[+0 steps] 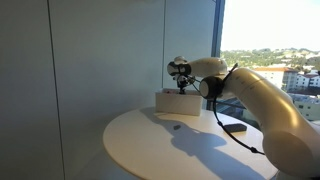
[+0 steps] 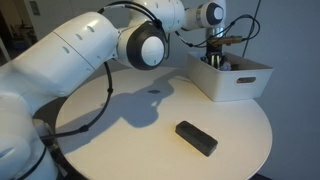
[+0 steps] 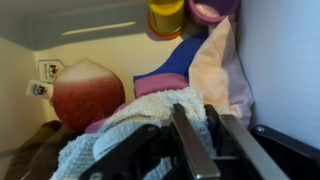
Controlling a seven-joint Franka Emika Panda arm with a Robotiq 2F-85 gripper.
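Note:
Over the white bin at the back of the table, my gripper reaches down inside the walls. A white fluffy cloth lies directly under the fingers in the wrist view. Dark fingers cover part of it, and whether the cloth is between them is hidden. Around it in the bin are a red and cream plush toy, a pale pink cloth, a blue cloth, a yellow-lidded tub and a purple-lidded tub.
A dark oblong block lies on the round white table, apart from the bin. A small dark item is in the table's middle. Most of the tabletop is clear. The bin wall stands close on the right of the fingers.

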